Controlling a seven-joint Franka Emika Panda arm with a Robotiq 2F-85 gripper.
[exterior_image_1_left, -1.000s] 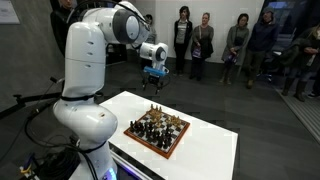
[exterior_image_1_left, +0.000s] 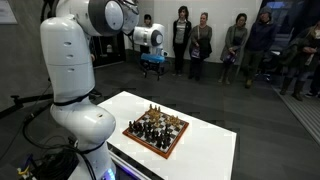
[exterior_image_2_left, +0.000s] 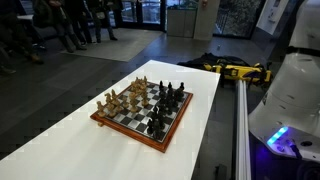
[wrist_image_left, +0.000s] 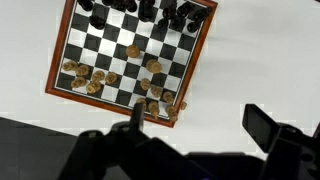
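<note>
A brown-rimmed chessboard (exterior_image_1_left: 166, 155) lies on the white table, with dark and light wooden pieces standing on it. Seen from the wrist, the dark pieces (wrist_image_left: 145, 12) crowd the top edge, while light pieces (wrist_image_left: 154, 66) are scattered over the middle and lower squares. My gripper is open, its dark fingers wide apart with no piece between them. In exterior view 1 the gripper (exterior_image_1_left: 152, 70) hangs high above the table, well clear of the board. The second exterior view shows the chessboard (exterior_image_2_left: 130, 133) without the gripper.
Bare white table (exterior_image_1_left: 205, 150) lies to the right of the board in exterior view 1. Several people (exterior_image_1_left: 200, 40) stand along the back wall, beyond the table. Yellow and black gear (exterior_image_2_left: 243, 70) rests past the table in exterior view 2.
My gripper has risen farther above the table, shifting slightly left in exterior view 1. The board and pieces show no visible change.
</note>
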